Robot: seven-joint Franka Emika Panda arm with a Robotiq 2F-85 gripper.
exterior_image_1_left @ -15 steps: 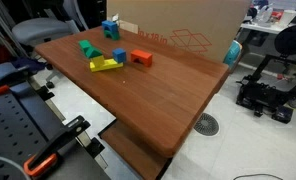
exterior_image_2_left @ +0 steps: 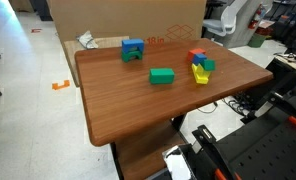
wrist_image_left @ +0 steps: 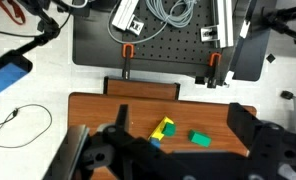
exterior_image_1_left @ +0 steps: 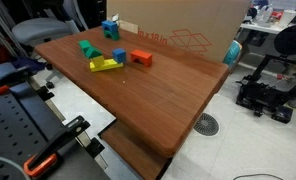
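Several coloured blocks rest on the brown wooden table. A yellow block point(exterior_image_1_left: 106, 66) lies near a blue block point(exterior_image_1_left: 119, 54), and a red block point(exterior_image_1_left: 141, 58) sits a little apart. To the left is a green block point(exterior_image_1_left: 86, 47); in exterior view 2 another green block point(exterior_image_2_left: 161, 75) lies by itself. A blue block point(exterior_image_2_left: 133, 45) is atop a green arch-shaped block point(exterior_image_2_left: 133, 55). My gripper is open above the table in the wrist view, its dark fingers wide apart, with the yellow block point(wrist_image_left: 164, 128) and green block point(wrist_image_left: 200, 138) below.
A dark perforated bench point(wrist_image_left: 173, 50) with a cable and metal parts borders the table point(exterior_image_1_left: 163, 100). An upright cardboard panel point(exterior_image_1_left: 188, 28) stands along its other side. Much of the tabletop is bare at the end away from the blocks.
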